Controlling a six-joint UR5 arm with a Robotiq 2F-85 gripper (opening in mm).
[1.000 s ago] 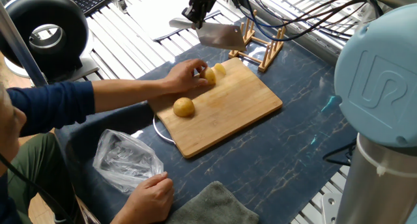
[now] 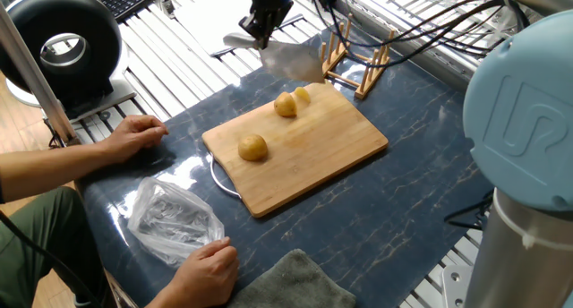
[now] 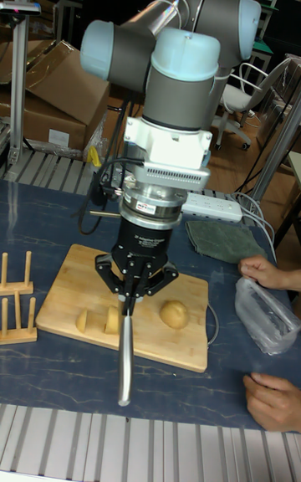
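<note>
My gripper is shut on the handle of a broad-bladed knife, which hangs in the air beyond the back edge of the cutting board. In exterior view 3 the gripper points down and the knife shows nearly edge-on, its handle toward the camera. On the wooden cutting board rest a whole-looking potato piece, a cut potato piece and a thin potato slice beside it. The blade is clear of the potatoes.
A wooden rack stands behind the board. A person's hands are at the left, one by a clear plastic bag. A grey cloth lies at the front. The dark tabletop right of the board is free.
The person's hand has drawn back from the cut potato to the table's left edge. My gripper and the knife have shifted slightly left, the blade tilting a little.
</note>
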